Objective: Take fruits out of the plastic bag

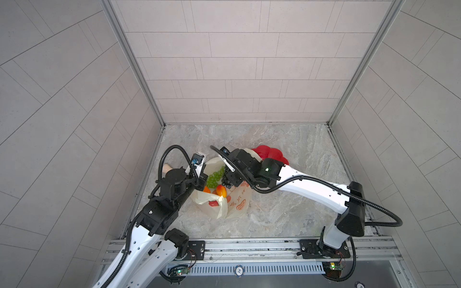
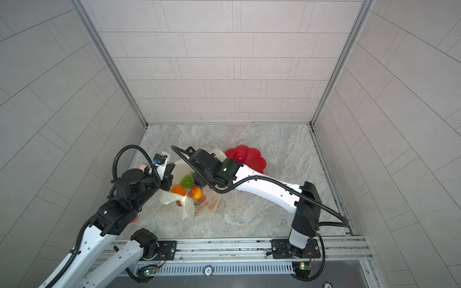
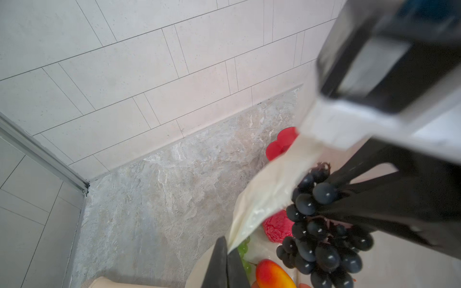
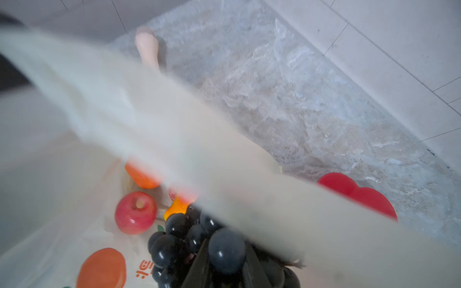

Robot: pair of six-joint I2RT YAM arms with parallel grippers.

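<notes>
The open plastic bag [image 1: 240,204] holds green grapes [image 1: 216,178], an orange [image 2: 178,190], a mango [image 3: 272,276] and a red apple [image 4: 135,214]. My right gripper is shut on a bunch of black grapes, lifted within the bag's mouth, with white film across it in the right wrist view. My left gripper is shut at the bag's edge, where the pale film runs up from its fingertips.
A red flower-shaped tray [image 2: 252,158] lies behind the bag, partly hidden by my right arm. The marble table [image 1: 297,211] is clear at the right front and along the back.
</notes>
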